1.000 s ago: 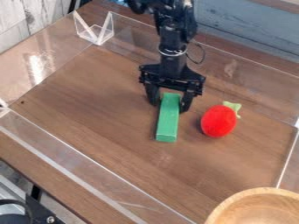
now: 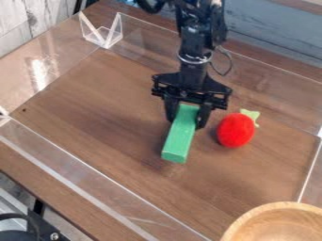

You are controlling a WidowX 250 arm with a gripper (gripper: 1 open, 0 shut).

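Observation:
My black gripper (image 2: 186,105) reaches down over the middle of the wooden table, shut on the top end of a green block (image 2: 178,142). The block slants toward the front, its lower end near the table; whether it touches the surface I cannot tell. Just right of it sits a red tomato-like object (image 2: 235,131) with a green top.
A wooden bowl (image 2: 262,227) is at the front right, partly out of frame. Clear plastic edging runs round the table (image 2: 101,122). A clear holder stands at the back left. The table left of the block is bare.
The gripper has shifted slightly right, and the green block's top has moved with it. The block now slants more. The red object looks unmoved.

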